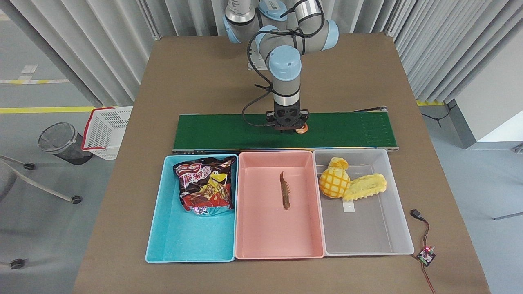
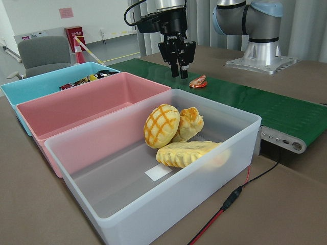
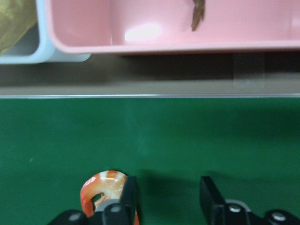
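Note:
My gripper [image 1: 287, 126] hangs over the green conveyor [image 1: 343, 132], fingers apart and empty, as the wrist view shows [image 3: 166, 197]. A cooked shrimp [image 3: 108, 185] lies on the belt just under one finger, off the middle of the gap; it shows at the gripper's side in the front view [image 1: 302, 129] and in the left view [image 2: 198, 82]. A brown shrimp-like item [image 1: 285, 191] lies in the pink bin [image 1: 279, 230]. A snack bag [image 1: 204, 183] is in the blue bin [image 1: 191, 242]; bread pieces [image 1: 334, 182] are in the clear bin [image 1: 363, 235].
The three bins stand in a row in front of the conveyor. Wires with a small board [image 1: 425, 255] lie to the right on the table [image 1: 117, 235]. A white basket [image 1: 105, 130] and a bin stand on the floor at left. The belt is otherwise clear.

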